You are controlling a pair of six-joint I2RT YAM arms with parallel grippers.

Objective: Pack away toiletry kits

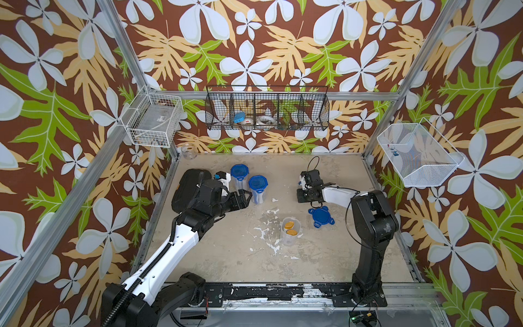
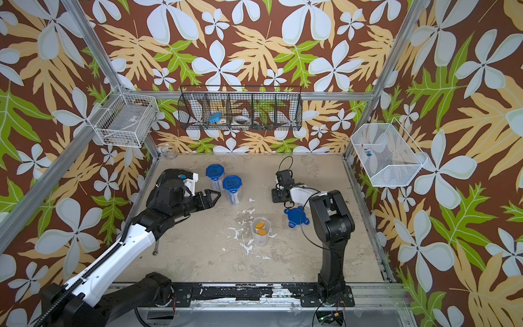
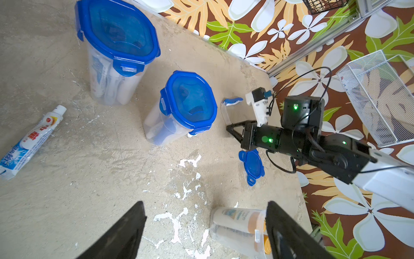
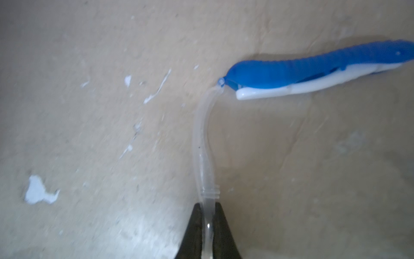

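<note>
My right gripper is shut on a clear, slim plastic item (image 4: 204, 151) near the table surface, beside a blue-and-white toothbrush-like object (image 4: 314, 64). My left gripper is open above the table. Two clear jars with blue lids (image 3: 116, 30) hold toiletries and stand in the back left. An open clear jar (image 1: 290, 234) with orange-topped items is at front centre, and a loose blue lid (image 1: 322, 217) lies right of it. A toothpaste tube (image 3: 30, 142) lies on the table in the left wrist view.
A black bag (image 1: 185, 185) lies at the left. A wire basket (image 1: 267, 109) hangs at the back, a white basket (image 1: 152, 120) on the left and another (image 1: 419, 155) on the right. The front left and centre table are mostly clear.
</note>
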